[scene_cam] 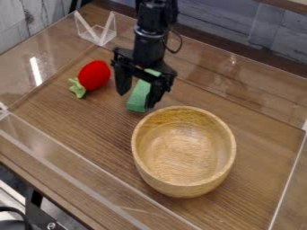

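Note:
My black gripper [142, 81] reaches down from the top centre with its fingers spread open over a green object [145, 101]. The fingers are low, around the object's upper part; whether they touch it I cannot tell. A red object with green leaves [93, 75], like a strawberry, lies to the left of the gripper. A large tan oval bowl [182, 184] fills the lower right.
The wooden table [66, 157] is otherwise clear at the lower left and on the right. A small clear container [93, 27] stands at the top left.

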